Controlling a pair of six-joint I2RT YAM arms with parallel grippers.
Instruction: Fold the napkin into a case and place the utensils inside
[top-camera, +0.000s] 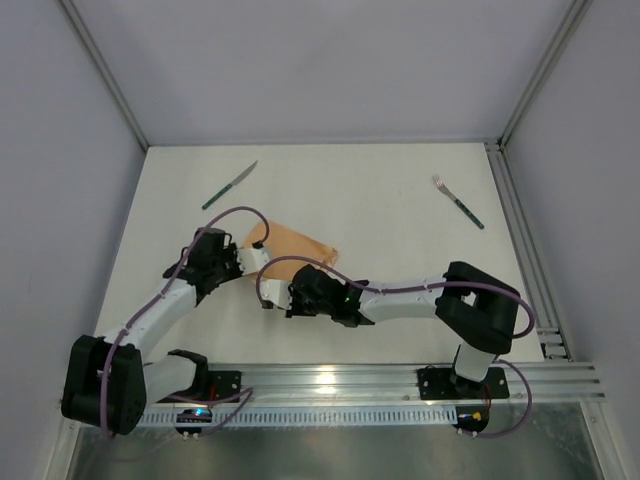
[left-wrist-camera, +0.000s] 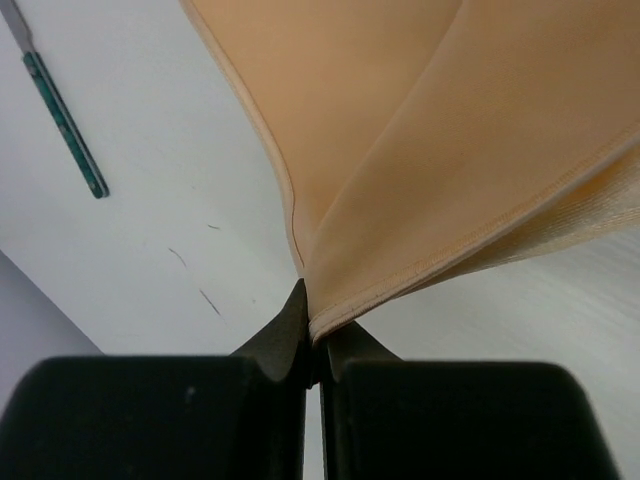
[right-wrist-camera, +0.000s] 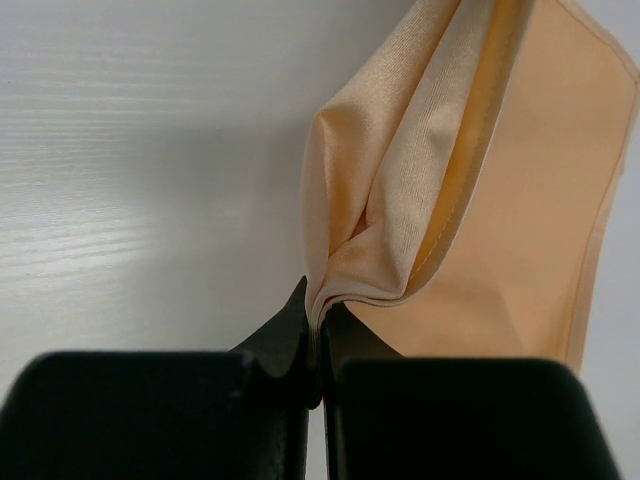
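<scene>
The peach napkin (top-camera: 297, 243) lies partly beneath both arms left of the table's middle, folded over on itself. In the left wrist view, a corner of the napkin (left-wrist-camera: 400, 190) runs into my left gripper, which is shut on it. Bunched cloth of the same napkin (right-wrist-camera: 400, 190) is pinched by my right gripper, also shut. From above, the left gripper (top-camera: 243, 272) is at the napkin's left side and the right gripper (top-camera: 272, 305) nearer the front. A green-handled knife (top-camera: 230, 185) lies at the back left; a green-handled fork (top-camera: 458, 202) at the right.
The white table (top-camera: 390, 190) is otherwise bare between the napkin and the fork, and along the back. A metal rail (top-camera: 320, 378) borders the front edge. Grey walls (top-camera: 570, 180) close in the sides and back.
</scene>
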